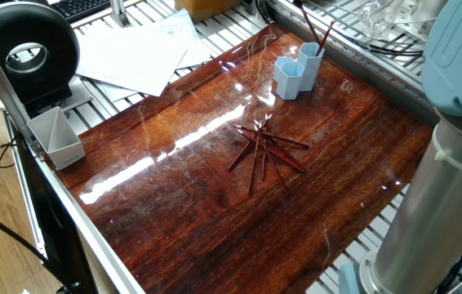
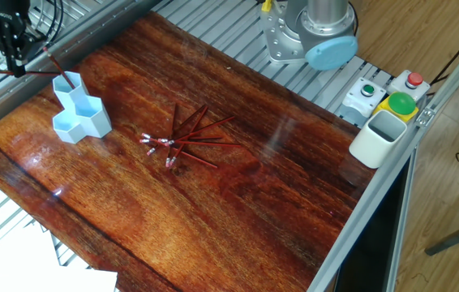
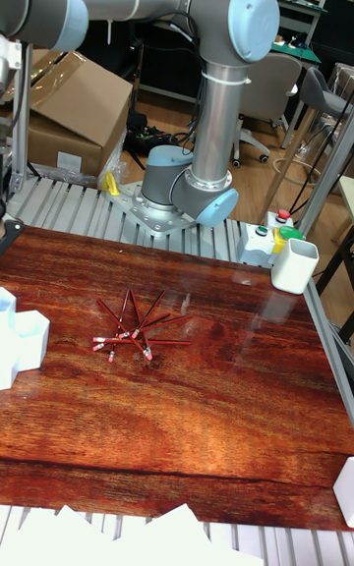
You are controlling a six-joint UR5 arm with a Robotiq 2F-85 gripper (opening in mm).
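In exterior view 2 my gripper (image 2: 19, 70) is at the top left, beyond the holder. It is shut on a dark red pencil (image 2: 41, 73) lying roughly level across its fingertips, one end near the holder's rim. The holder (image 2: 93, 122) is light blue, made of joined hexagonal cups. One pencil (image 2: 59, 68) leans in its rear cup; in exterior view 1 this pencil (image 1: 326, 37) tilts to the right. Several red pencils (image 2: 189, 139) lie in a crossed, fanned pile on the wooden board, their pale ends bunched together.
A white square cup (image 2: 367, 150) stands at the board's corner, beside the push buttons (image 2: 404, 103). In exterior view 1 a white open box (image 1: 58, 139) sits at the left edge. Paper sheets (image 1: 133, 57) lie behind. Most of the wooden board (image 1: 174, 212) is bare.
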